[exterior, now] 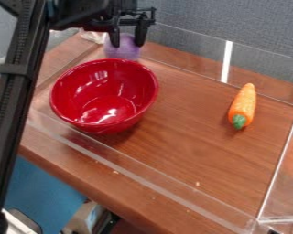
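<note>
My gripper [124, 27] is at the top of the camera view, over a purple object [122, 51] behind the red bowl. The dark fingers come down at that object's upper part; whether they are shut on it I cannot tell. The red bowl [103, 96] stands upright on the wooden table, left of centre. An orange toy carrot [244, 105] with a green tip lies on the right.
The wooden table [186, 146] has clear low walls around its edges and free room between bowl and carrot. My black arm runs down the left side. A grey textured wall [234, 27] stands behind.
</note>
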